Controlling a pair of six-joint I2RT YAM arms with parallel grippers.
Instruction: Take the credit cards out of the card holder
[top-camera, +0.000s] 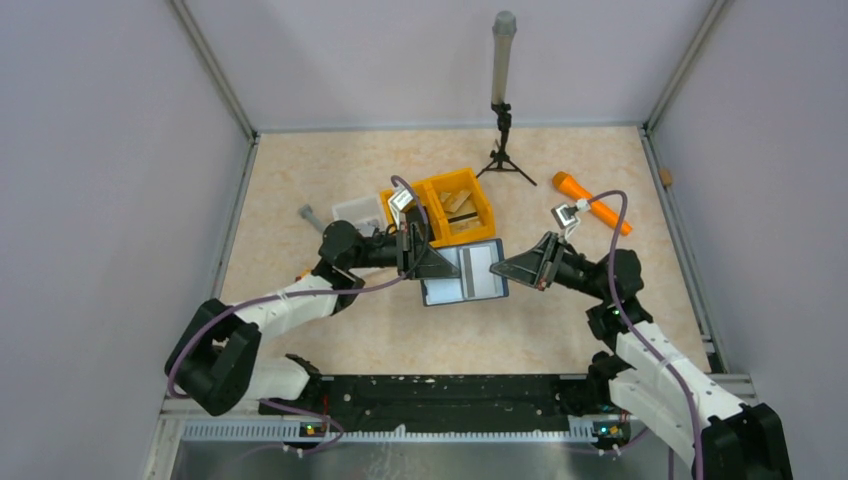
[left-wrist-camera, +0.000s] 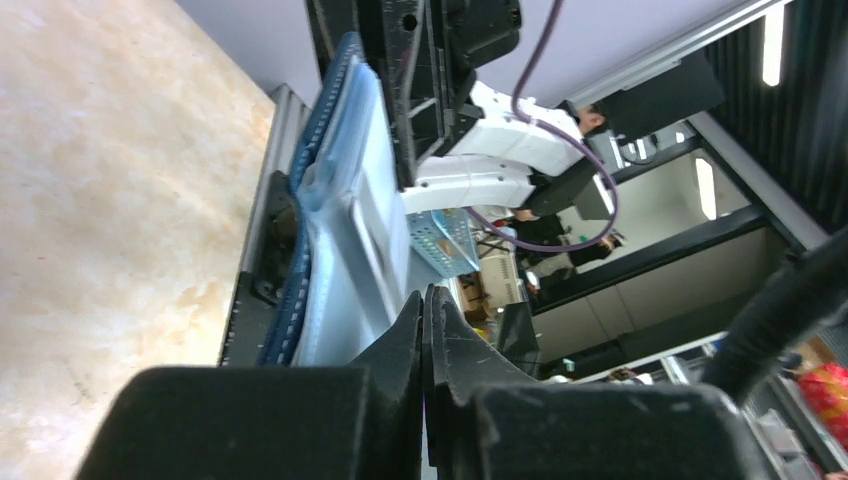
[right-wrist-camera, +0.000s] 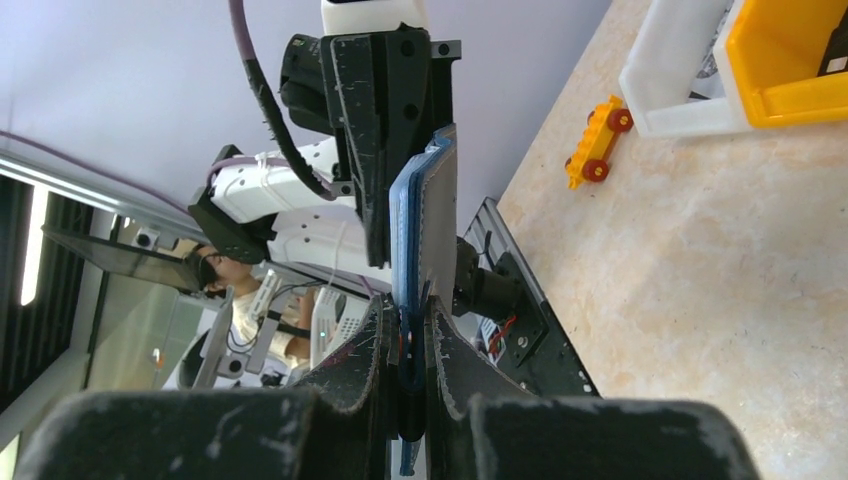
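A dark-edged card holder (top-camera: 428, 299) with a light blue inner face spans the gap between my grippers above the table. A pale panel (top-camera: 486, 272) and a grey strip (top-camera: 467, 272) show on that face; whether they are cards or holder parts is unclear. At the holder's right side my right gripper (top-camera: 494, 270) is shut on it; the right wrist view has the blue layers (right-wrist-camera: 425, 200) running between the fingers. My left gripper (top-camera: 456, 271) reaches over its left part. In the left wrist view its fingertips stand close together against the holder's light blue side (left-wrist-camera: 340, 210); any grip there is hidden.
Yellow bins (top-camera: 487, 215) and a clear bin (top-camera: 350, 208) stand just behind the holder. An orange flashlight (top-camera: 600, 205) lies at back right, near a small tripod stand (top-camera: 502, 155). Front table area is clear. A yellow toy car sits at left.
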